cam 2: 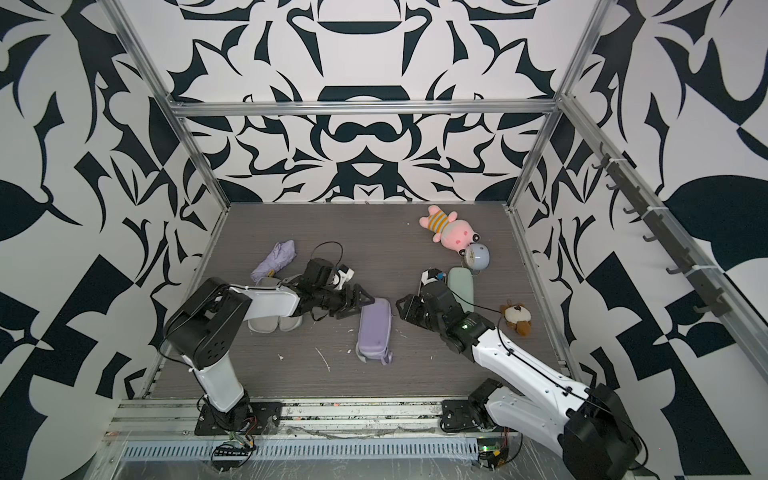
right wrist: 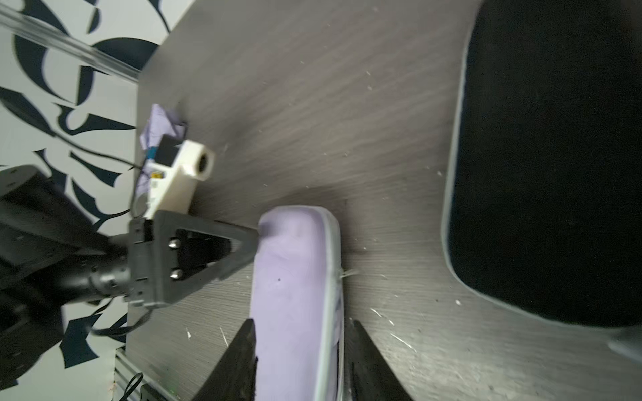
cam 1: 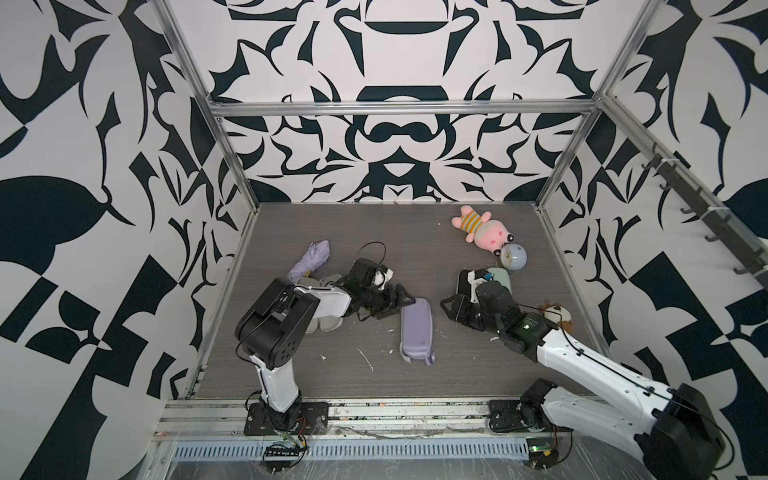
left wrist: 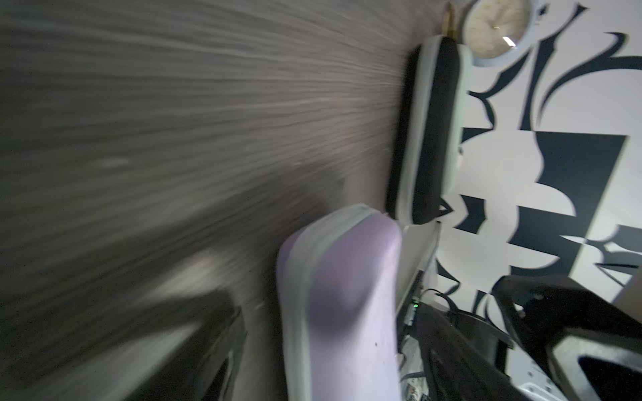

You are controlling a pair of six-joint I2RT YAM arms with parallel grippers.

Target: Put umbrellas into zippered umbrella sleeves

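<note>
The lavender zippered sleeve lies lengthwise front-to-back on the middle of the table, closed in outline. My left gripper is open beside its far end, fingers either side of the sleeve in the left wrist view. My right gripper is right of the sleeve; in the right wrist view its part-open fingers appear over the sleeve's lower part. A folded lavender umbrella lies at back left, beside pale grey sleeves.
At right lie a mint-and-black case, a blue round object, a pink striped plush and a brown-white plush. The back middle is clear.
</note>
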